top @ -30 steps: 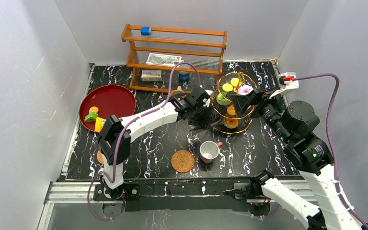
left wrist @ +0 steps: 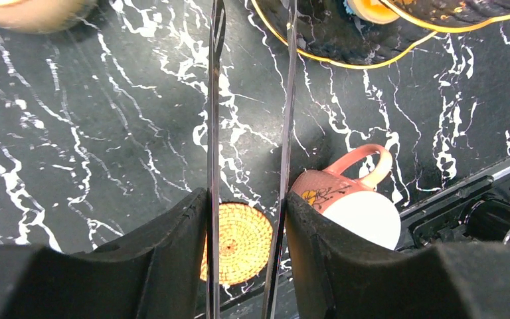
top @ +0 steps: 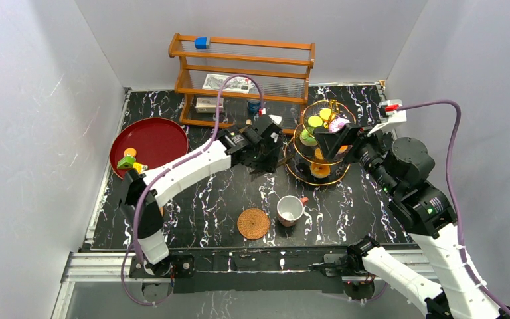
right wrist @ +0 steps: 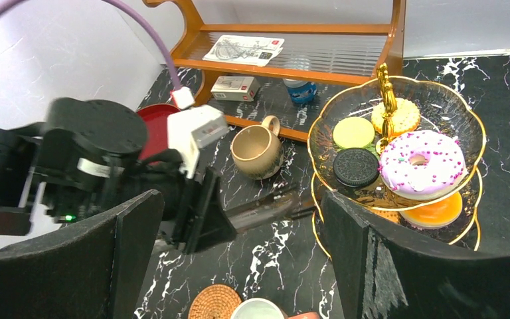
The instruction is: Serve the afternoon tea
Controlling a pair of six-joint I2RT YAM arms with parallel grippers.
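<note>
My left gripper hangs over the middle of the counter, its long fingers part open with only marble between them. Below it, in the left wrist view, lie a woven coaster and a pink-handled mug. A three-tier gold-rimmed stand holds a pink donut, a dark cookie and other sweets. A beige cup stands left of the stand. My right gripper is open over the stand's front, nothing seen held.
A red plate with small food pieces is at the left. A wooden rack with boxes and a blue jar stands at the back. The right front counter is mostly clear.
My left arm has moved a little left and back, its fingertips lifting away from beside the stand. My right arm has shifted only slightly.
</note>
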